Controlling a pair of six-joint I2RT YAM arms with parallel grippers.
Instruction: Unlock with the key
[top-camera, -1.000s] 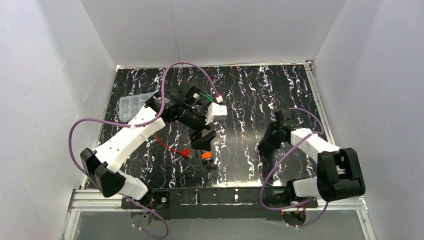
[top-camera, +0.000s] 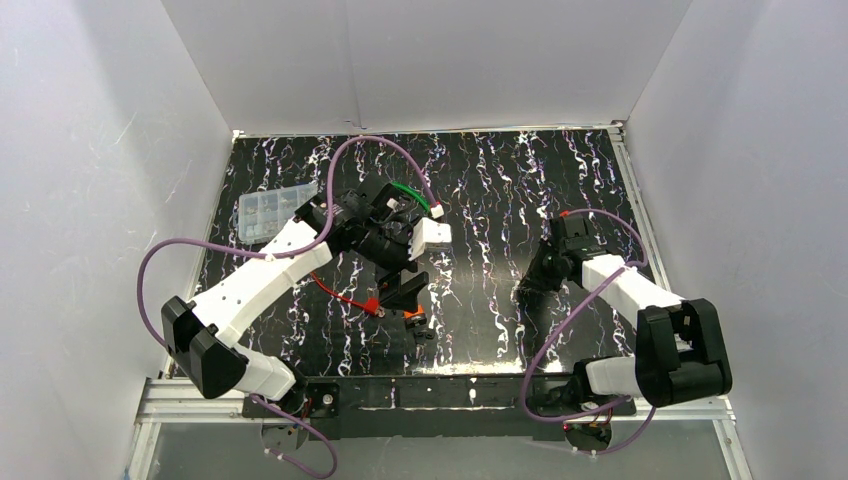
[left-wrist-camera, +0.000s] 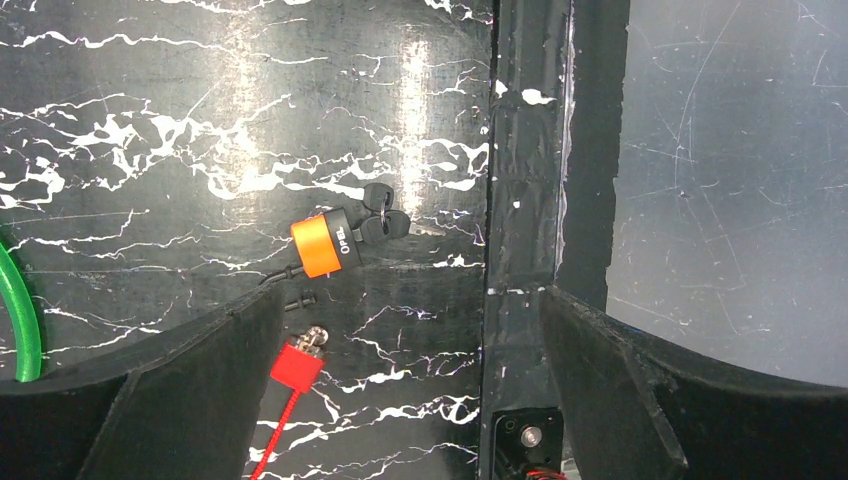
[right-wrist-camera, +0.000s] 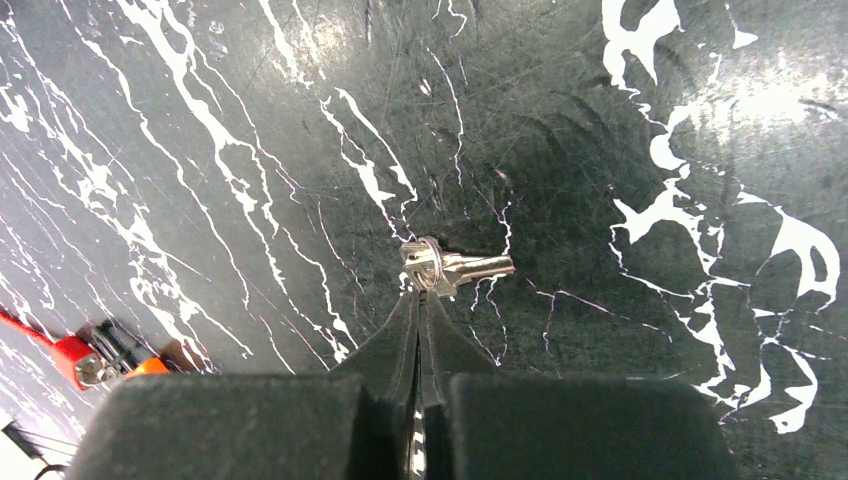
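My left gripper is open, with its fingers wide apart over the table and nothing held. In the left wrist view, an orange and black lock (left-wrist-camera: 318, 246) lies ahead of it, with black-headed keys (left-wrist-camera: 384, 222) on a ring at one end. A red lock (left-wrist-camera: 297, 366) on a red cable lies closer to the left finger. My right gripper is shut, its tips touching or just above small silver keys (right-wrist-camera: 470, 267) on a ring. Whether the ring is pinched between the tips cannot be made out.
A clear compartment box (top-camera: 262, 212) stands at the back left, partly behind the left arm. A green cable (left-wrist-camera: 18, 310) shows at the left wrist view's edge. Between the arms the black marbled table (top-camera: 480, 310) is free. Walls close in both sides.
My left gripper has shifted a little toward the front and left in the top view. The right arm has barely moved. Both locks lie where they were.
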